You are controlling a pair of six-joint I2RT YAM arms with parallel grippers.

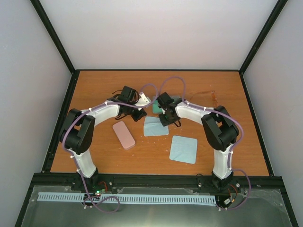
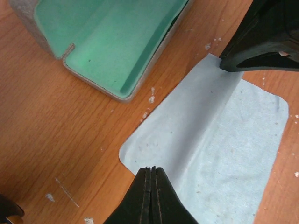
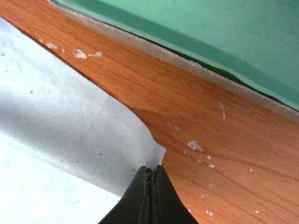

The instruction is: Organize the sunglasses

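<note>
A pale blue cloth (image 1: 155, 127) lies mid-table in front of an open green-lined case (image 2: 112, 46), its far part folded or raised at one corner. My right gripper is shut on that corner of the cloth (image 3: 79, 121). My left gripper hangs above the cloth's other side, shut, with nothing visible between its fingers. Dark sunglasses-like frames show behind the left arm in the top view, largely hidden.
A pink case (image 1: 124, 135) lies front left, a second pale cloth (image 1: 183, 150) front right. An orange item (image 1: 214, 98) lies at the back right. The table's front edge strip is clear.
</note>
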